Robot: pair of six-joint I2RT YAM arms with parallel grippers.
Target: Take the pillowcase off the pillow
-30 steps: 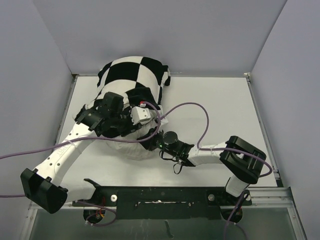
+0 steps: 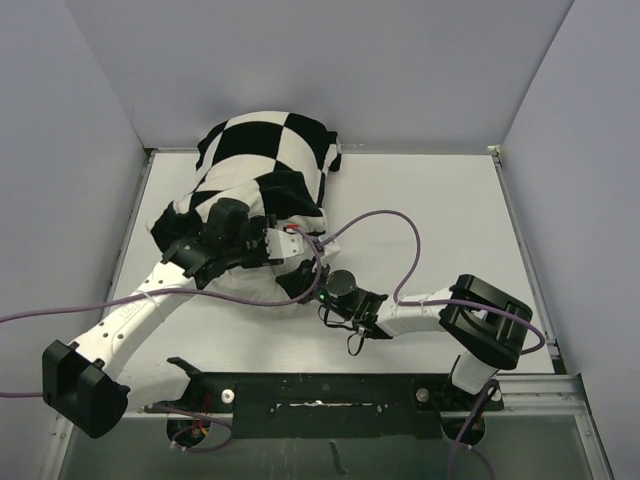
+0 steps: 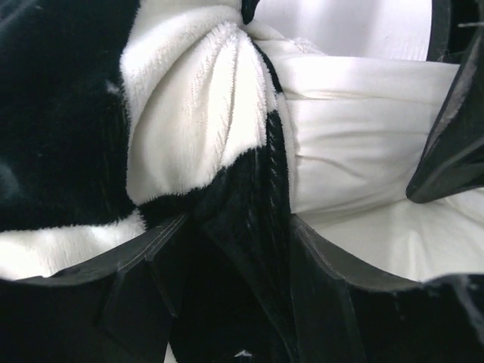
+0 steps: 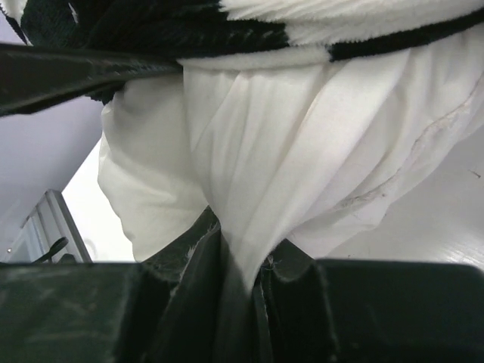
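The pillowcase (image 2: 262,150), black and white checkered and fuzzy, covers the far part of the pillow at the back left of the table. From its near opening the white pillow (image 2: 250,284) bulges out. In the left wrist view my left gripper is shut on the black edge of the pillowcase (image 3: 257,204), beside the smooth pillow (image 3: 355,128). My right gripper is shut on a gathered fold of white pillow fabric (image 4: 265,174), close in front of the pillowcase hem (image 4: 257,59). In the top view the arms hide both sets of fingertips.
Both arms work close together. In the right wrist view, part of the left gripper's finger (image 4: 83,72) reaches in at the upper left. Loose purple cables cross the arms. The white table (image 2: 440,215) is clear on the right, with grey walls around it.
My left gripper has shifted slightly right and nearer the robot. My right gripper has stayed almost in place, still by the pillow; the far part of the pillowcase looks unchanged.
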